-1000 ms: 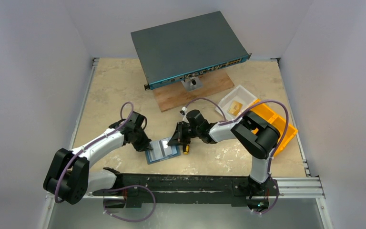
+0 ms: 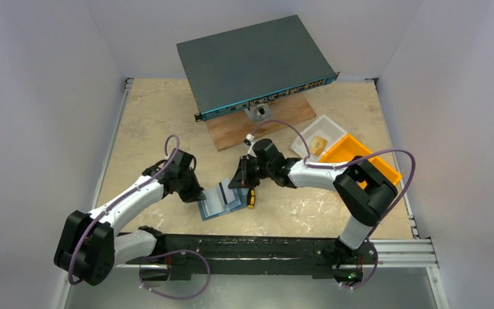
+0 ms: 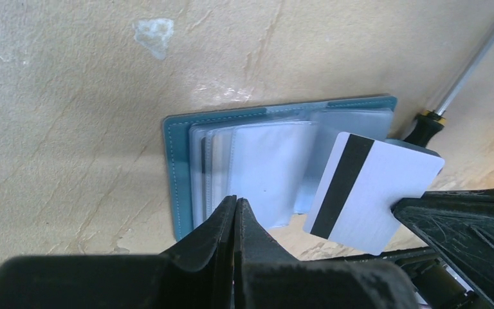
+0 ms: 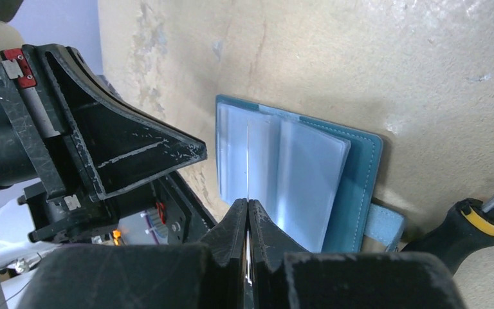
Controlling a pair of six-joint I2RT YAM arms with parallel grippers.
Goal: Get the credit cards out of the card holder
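The open card holder (image 2: 221, 215), blue with clear sleeves, lies on the table between both grippers. A white card with a black stripe (image 3: 370, 187) is pinched by my right gripper. It is held clear of the sleeves, above the holder's right part; in the right wrist view the card (image 4: 248, 154) shows edge-on as a thin line. My left gripper is shut at the sleeves' near-left side, with nothing visible between its fingertips. Pale contents show behind the clear sleeves (image 3: 270, 167), but whether these are cards is unclear.
A screwdriver with a black and yellow handle (image 2: 251, 198) lies just right of the holder. Farther right stand a white bin (image 2: 327, 126) and an orange bin (image 2: 386, 168). A large dark box-shaped device (image 2: 257, 64) fills the back. Table to the left is bare.
My right gripper has drawn the card rightward and up, out from the sleeve. The left gripper now views the holder from slightly farther off, and the holder has shifted slightly right in the top view.
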